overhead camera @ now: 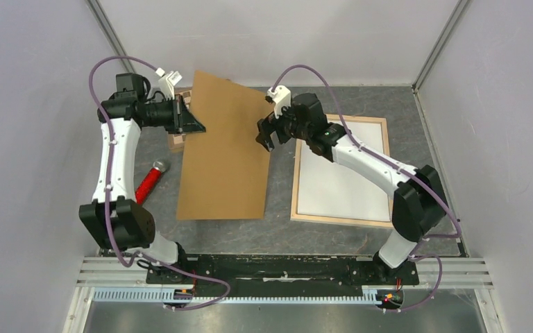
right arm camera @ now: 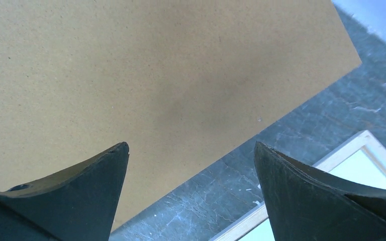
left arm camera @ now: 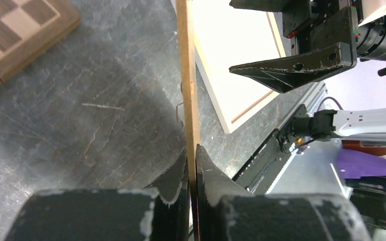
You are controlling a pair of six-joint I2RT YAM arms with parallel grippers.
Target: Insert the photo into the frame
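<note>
A large brown board (overhead camera: pixel 225 166) is raised and tilted over the left-middle of the table. My left gripper is shut on its left edge; in the left wrist view the board runs edge-on up between the fingers. Above the board's right edge, my right gripper (overhead camera: pixel 265 135) hangs open, with nothing gripped; the brown face (right arm camera: pixel 181 90) shows behind its spread fingers (right arm camera: pixel 80 186). To the right lies a pale wooden frame (overhead camera: pixel 295 173) with a white panel inside, flat on the table. No photo picture shows; whether one is under the board is hidden.
A chessboard (left arm camera: pixel 25 35) lies at the back left, mostly hidden from above by the brown board and left arm. A red microphone (overhead camera: pixel 149 182) rests by the left arm. Grey table (overhead camera: pixel 246 239) is bare along the front.
</note>
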